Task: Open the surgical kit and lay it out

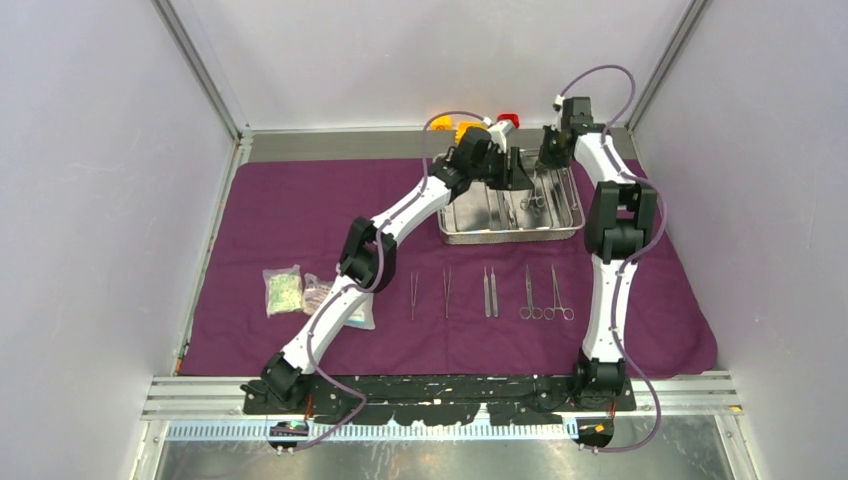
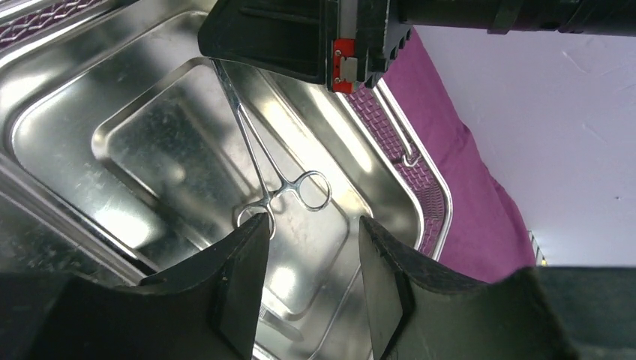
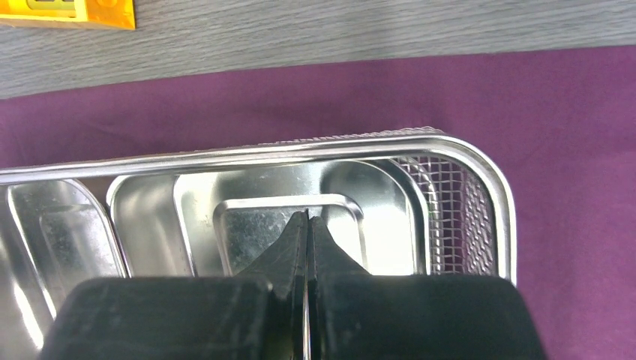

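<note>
A slim ring-handled clamp (image 2: 268,172) is seen in the left wrist view over the right part of the steel tray (image 1: 510,237). Its far tip runs into my right gripper, which is shut on it; a thin metal line shows between those fingers. The clamp's two finger rings point toward my left gripper, which is open above the tray, nothing between its fingers. On the purple cloth, tweezers (image 1: 414,296), slender handles (image 1: 487,295), scissors (image 1: 529,298) and another ring-handled tool (image 1: 557,302) lie in a row.
Packets (image 1: 284,292) lie at the left of the cloth, partly under my left arm. Behind the tray stand yellow (image 1: 441,123) and red (image 1: 508,118) holders. The tray's mesh wall (image 3: 469,217) rises at the right. The cloth's far left is clear.
</note>
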